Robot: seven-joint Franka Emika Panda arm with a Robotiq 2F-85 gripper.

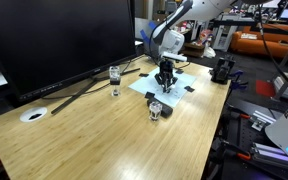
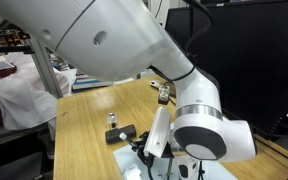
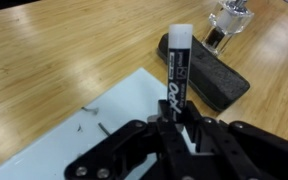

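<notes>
Between the fingers of my gripper, a white marker with dark lettering and a dark band stands up toward the wrist camera, and the fingers are shut on it. Below it lies a white sheet, with a few small dark strokes on it. Exterior view 1 has the gripper low over the sheet. A dark eraser lies beside the sheet's edge. Whether the marker's tip touches the sheet is hidden.
A small clear glass object stands near the eraser, and another stands close to the large black screen. A white round object lies far left. The wooden table's front left is clear.
</notes>
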